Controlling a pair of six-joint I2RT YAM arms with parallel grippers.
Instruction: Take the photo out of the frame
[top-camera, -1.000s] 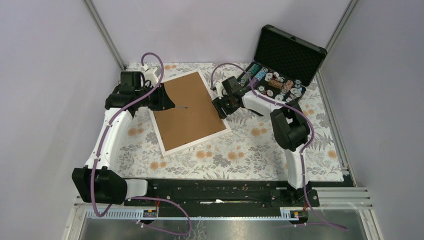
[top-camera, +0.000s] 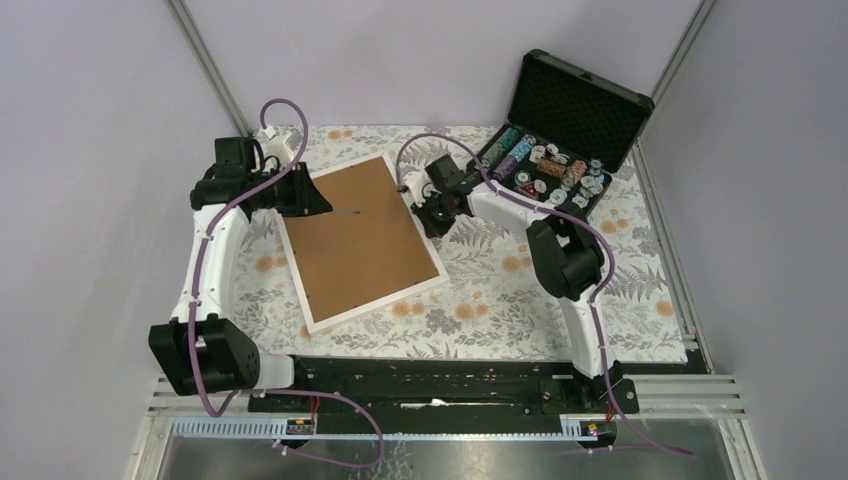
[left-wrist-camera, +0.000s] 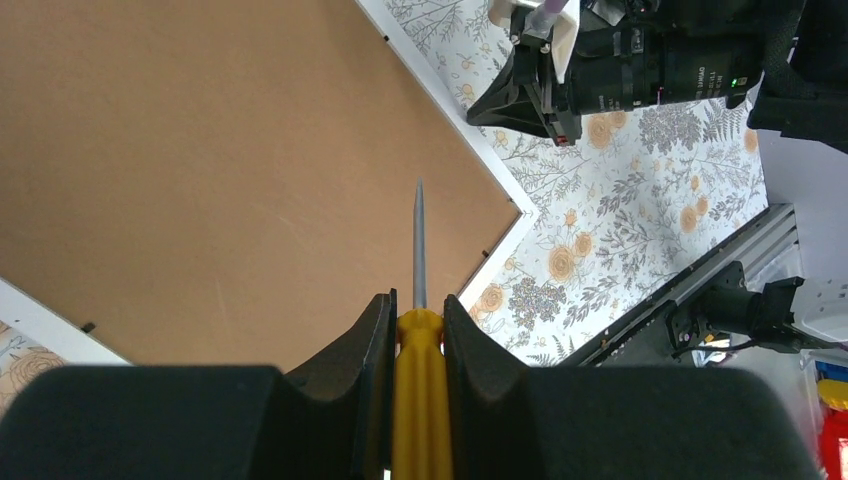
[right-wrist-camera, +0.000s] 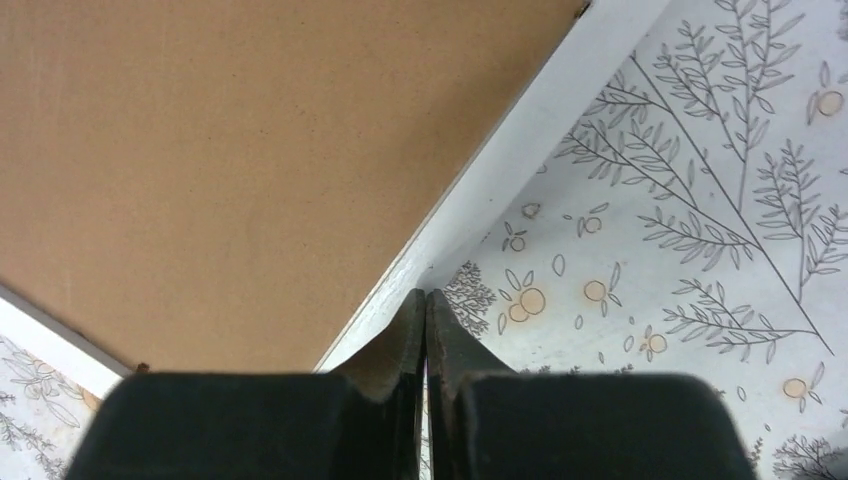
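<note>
A white picture frame (top-camera: 378, 304) lies back side up on the patterned table, its brown backing board (top-camera: 360, 255) facing up; no photo shows. Small dark tabs stick out along the inner rim. My left gripper is shut on a yellow-handled screwdriver (left-wrist-camera: 420, 360), whose thin metal shaft points out over the board. At the frame's right side, my right gripper is shut with its fingertips against the outer edge of the white rim (right-wrist-camera: 500, 160). Nothing shows between those fingers.
An open black case (top-camera: 570, 165) with poker chips stands at the back right, close to the right arm. Patterned table surface (top-camera: 500, 320) is free to the right and front of the frame.
My left gripper, still holding the screwdriver, has also drifted left.
</note>
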